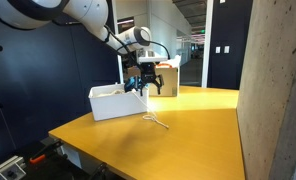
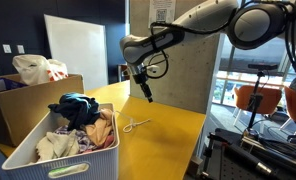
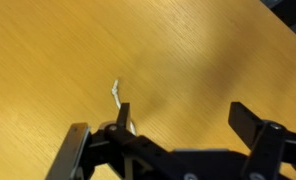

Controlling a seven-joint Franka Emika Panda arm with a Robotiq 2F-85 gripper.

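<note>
My gripper is open, its two fingers wide apart with only bare tabletop showing between them. A thin white cord (image 3: 116, 92) lies on the table by the left finger in the wrist view, partly hidden behind it. In exterior view 2 the cord (image 2: 135, 125) lies loosely bent on the table beside the white basket (image 2: 92, 164). My gripper (image 2: 148, 97) hangs above the table beyond the cord there. Crumpled cloths (image 2: 60, 143) fill the basket, with a dark teal one (image 2: 76, 108) on top.
A cardboard box (image 2: 28, 110) with a white plastic bag (image 2: 40, 68) on it stands behind the basket. A grey concrete wall (image 1: 272, 90) borders the table (image 1: 203, 135) on one side. Much of the yellow-orange tabletop is clear.
</note>
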